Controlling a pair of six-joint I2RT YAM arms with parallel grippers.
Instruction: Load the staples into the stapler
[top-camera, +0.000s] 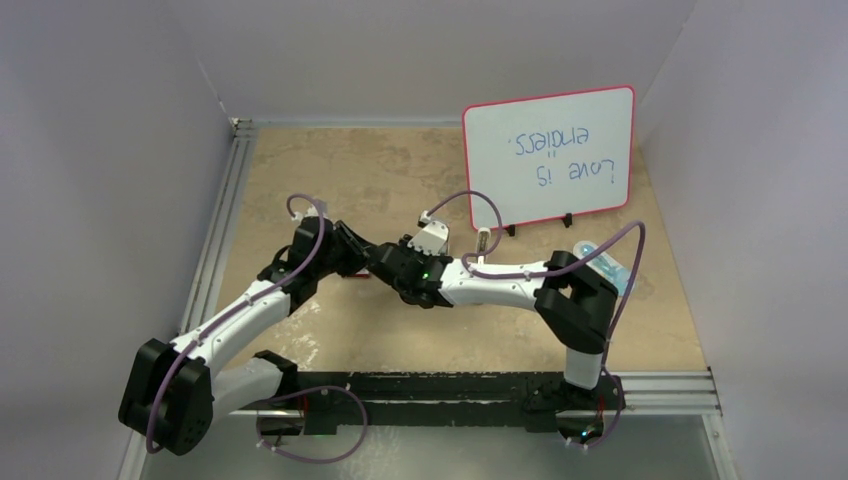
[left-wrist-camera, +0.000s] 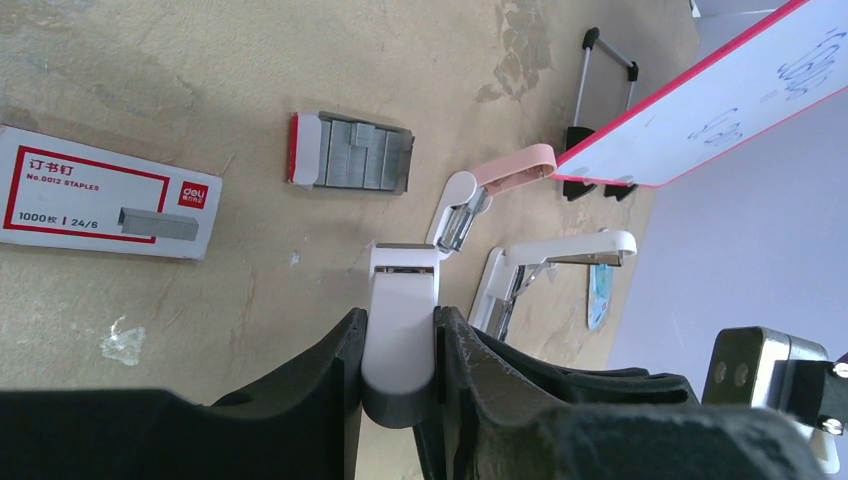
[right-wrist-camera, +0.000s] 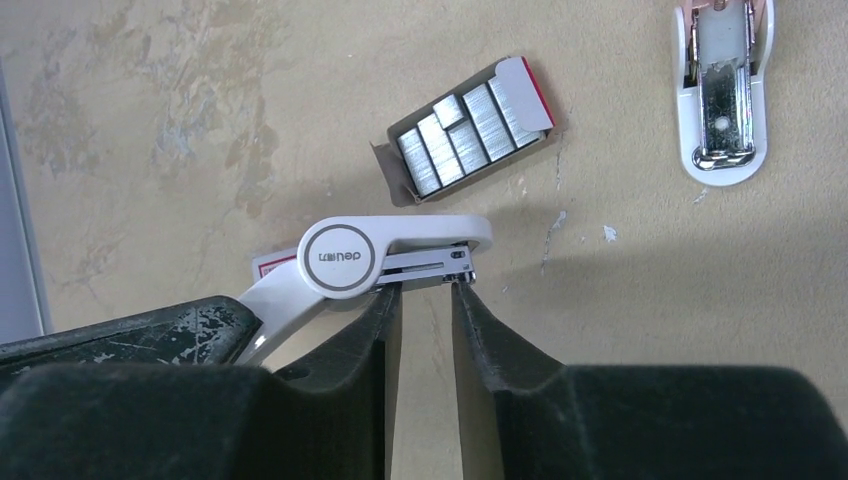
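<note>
A white stapler (left-wrist-camera: 402, 350) is clamped in my left gripper, which is shut on its body. In the right wrist view the held stapler (right-wrist-camera: 340, 256) shows side-on, raised above the table, with a metal magazine under its white arm. My right gripper is part open; its two dark fingertips stand close by the stapler's front end, with bare table showing in the gap. Whether they touch the stapler, I cannot tell. An open staple box (right-wrist-camera: 470, 132) full of staple strips lies on the table beyond. A closed staple carton (left-wrist-camera: 105, 198) lies at the left wrist view's left.
A pink-armed stapler (left-wrist-camera: 515, 168) and another white stapler (left-wrist-camera: 570, 246) stand opened on the table. The whiteboard (top-camera: 550, 155) stands on feet at the back right. The table's back left (top-camera: 320, 160) is clear.
</note>
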